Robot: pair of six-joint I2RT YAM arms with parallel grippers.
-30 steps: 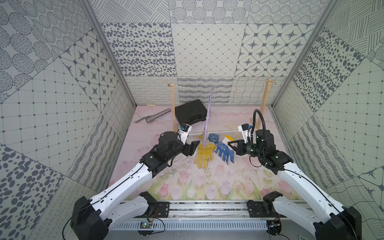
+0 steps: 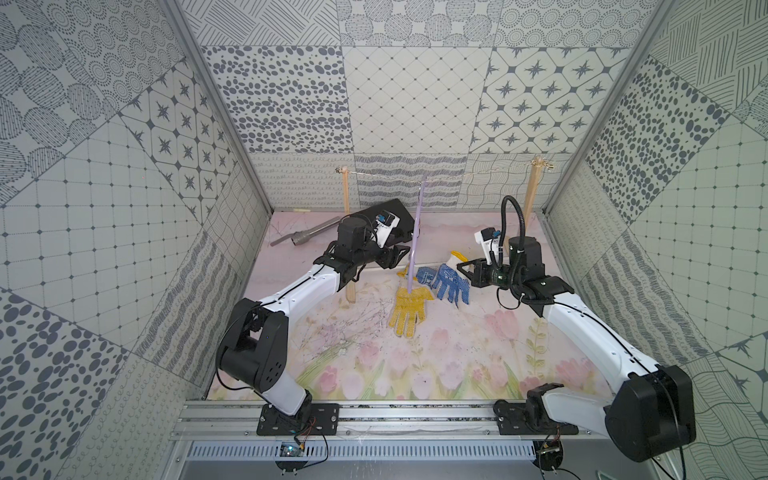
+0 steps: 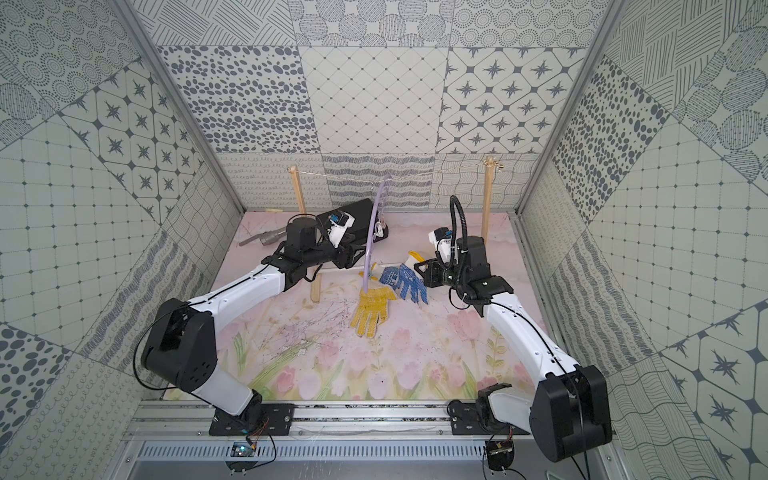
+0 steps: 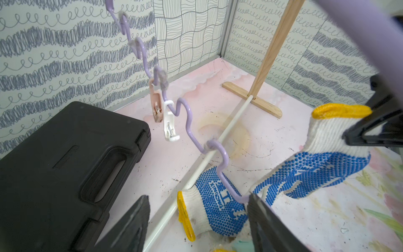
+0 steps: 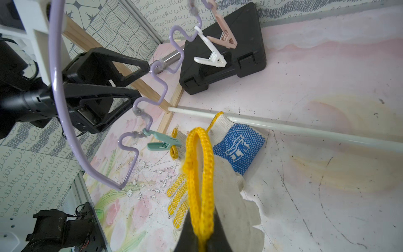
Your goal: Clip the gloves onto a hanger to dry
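Observation:
A lilac hanger point(image 2: 415, 232) hangs from a cord. My left gripper point(image 2: 400, 254) stands open beside it, pointing at its wavy row of pegs: pink point(image 5: 226, 33), white point(image 4: 169, 124) and teal point(image 5: 161, 142). A yellow glove point(image 2: 408, 312) hangs below the hanger. My right gripper point(image 2: 464, 270) is shut on the yellow-trimmed white cuff point(image 4: 338, 128) of a blue-dotted glove point(image 3: 406, 284), which is lifted at that end. Another blue-and-white glove point(image 4: 218, 205) lies behind it on the table.
A black case point(image 4: 63, 168) and metal tools point(image 2: 308, 232) lie at the back left. A white rod point(image 5: 293, 130) joins the feet of two wooden posts point(image 3: 488, 192). Table space is clear at the front and right.
My left gripper has moved toward the back and a little to the right, toward the hanger's middle. The right arm is slightly farther back, still with the glove's cuff.

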